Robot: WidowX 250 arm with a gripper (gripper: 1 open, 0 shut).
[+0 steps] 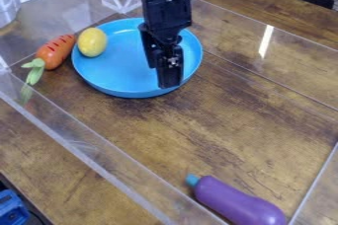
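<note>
My black gripper [165,66] hangs from the top of the view over the right part of a round blue plate [106,69], its fingers pointing down; whether they touch the plate I cannot tell. A yellow oval object [93,41], like a lemon or potato, sits at the plate's left. An orange carrot [55,51] with green leaves lies left of the plate. A purple eggplant [238,200] lies at the bottom right.
Bare wooden table [244,120] fills the right and middle. Clear strips cross the near left and right edge. A blue object [11,209] shows at the bottom left corner.
</note>
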